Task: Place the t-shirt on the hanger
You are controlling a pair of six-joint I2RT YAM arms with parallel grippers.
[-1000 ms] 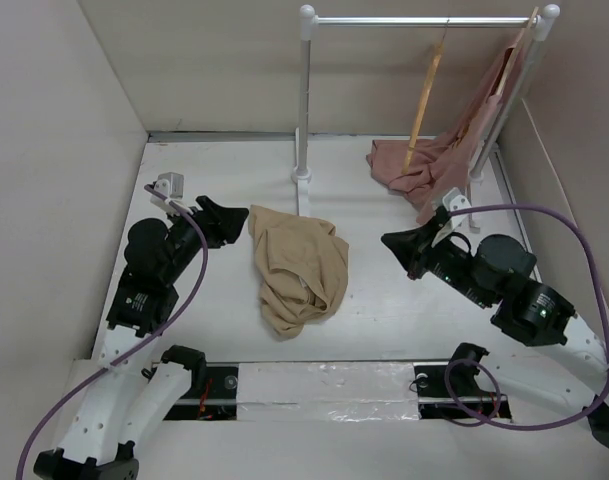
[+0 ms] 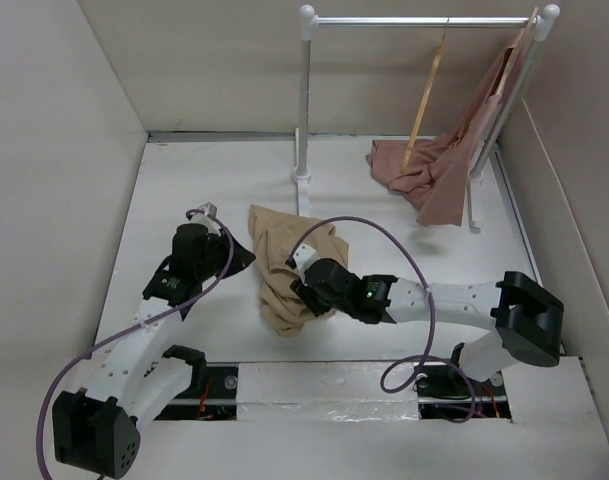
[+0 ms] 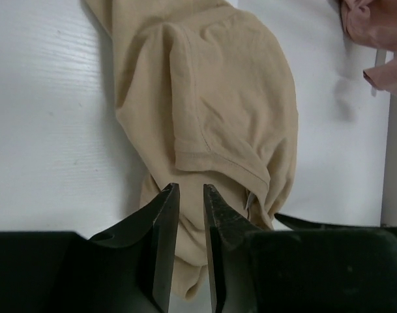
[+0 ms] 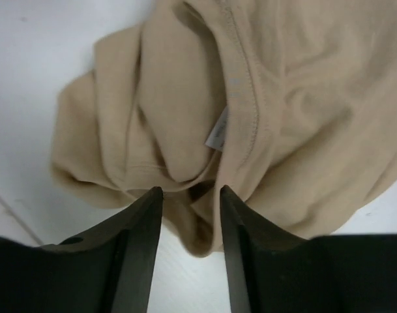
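Observation:
The tan t-shirt [image 2: 276,240] lies crumpled on the white table, filling much of both wrist views [image 3: 231,91] [image 4: 315,130]. My left gripper is beside its left side in the top view, fingertips part open, with no cloth visibly held between them. My right gripper is over the shirt's lower right, fingers open above a folded edge. A wooden hanger [image 2: 426,85] hangs from the metal rack's bar [image 2: 374,22].
A pink garment [image 2: 444,180] hangs at the rack's right, its lower edge clear of the table. The rack's left post [image 2: 304,110] stands behind the shirt. The table [image 2: 174,170] is clear at the back left.
My right arm has swung left and down onto the tan shirt. My left gripper has moved a little right and toward the front, closer to the shirt.

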